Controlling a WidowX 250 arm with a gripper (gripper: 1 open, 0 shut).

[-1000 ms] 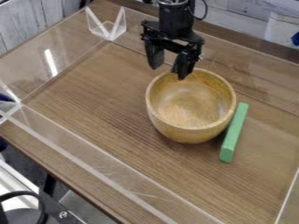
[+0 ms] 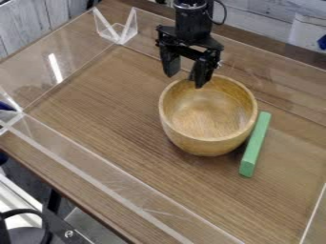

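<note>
My black gripper point(image 2: 189, 67) hangs at the top centre, open, its two fingers apart just above the back rim of a round tan wooden bowl point(image 2: 207, 124). The bowl is empty as far as it shows. A long green block point(image 2: 254, 145) lies along the bowl's right side on the wooden table point(image 2: 102, 143).
A clear plastic piece point(image 2: 116, 26) stands at the back left. Black cables point(image 2: 36, 226) show at the bottom left corner, and a small blue object sits at the left edge. The table's left and front areas are otherwise clear.
The gripper has shifted very slightly; the bowl and green block have not visibly moved.
</note>
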